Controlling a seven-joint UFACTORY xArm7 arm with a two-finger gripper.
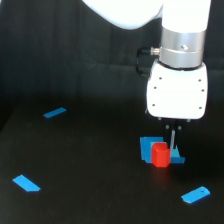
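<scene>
A small red block [160, 154] rests on the dark table, right of the middle of the view. Blue patches [146, 144] show behind it and to its right. My white gripper [172, 144] comes down from above, its thin dark fingers reaching close to the block's right rear side. Whether the fingers touch the block, and how far apart they stand, is too small and dark to make out.
Blue tape strips lie on the table: one at the far left [55, 113], one at the near left [26, 184] and one at the near right [195, 195]. The table's left and middle are otherwise bare. A dark curtain [70, 60] hangs behind.
</scene>
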